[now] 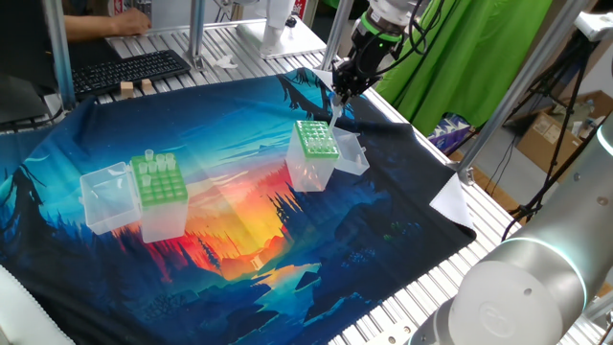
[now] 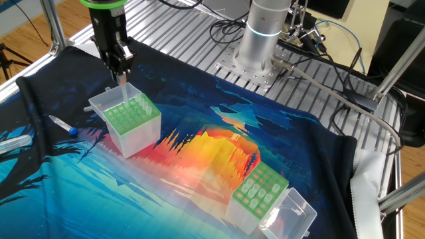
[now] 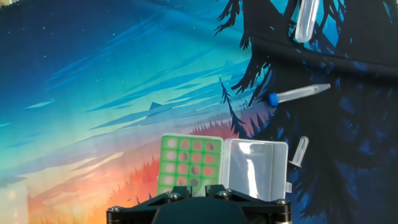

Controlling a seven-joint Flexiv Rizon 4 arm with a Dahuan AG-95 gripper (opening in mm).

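My gripper (image 2: 121, 78) hangs over the hinge side of one box of tubes, its fingers nearly together. A pale, slender tube (image 2: 125, 91) points down from them, so the gripper looks shut on it. Exterior view 1 shows this tube (image 1: 335, 110) too, between the gripper (image 1: 343, 94) and the back of the green-topped rack box (image 1: 311, 172). Whether its lower end is in a hole or only above it, I cannot tell. The wrist view has the fingertips (image 3: 182, 190) in front of the rack's green grid (image 3: 189, 163); the tube is not clear there.
Another green-topped box (image 1: 165, 222), lid open, holds several tubes. On the cloth lie a blue-capped tube (image 3: 303, 93), a large clear tube (image 3: 307, 22) and a small one (image 3: 300, 151). The first box's open lid (image 3: 249, 165) stands beside its rack. Cloth between the boxes is clear.
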